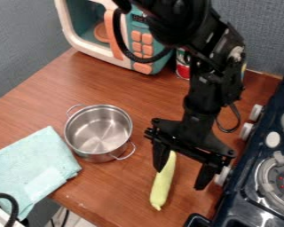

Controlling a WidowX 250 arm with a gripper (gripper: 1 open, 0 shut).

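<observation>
My black gripper [180, 165] hangs over the wooden counter, right of the pot and left of the stove, its two fingers spread apart. A pale yellow corn cob [161, 186] lies lengthwise on the counter beneath and in front of it, its far end by the left finger. I cannot tell whether that finger touches it. A steel pot [98, 133] with two handles stands to the left.
A black stove [269, 176] with white knobs fills the right side. A light blue towel [26, 167] lies at the left edge. A toy microwave [86, 27] and cans [184, 67] stand at the back.
</observation>
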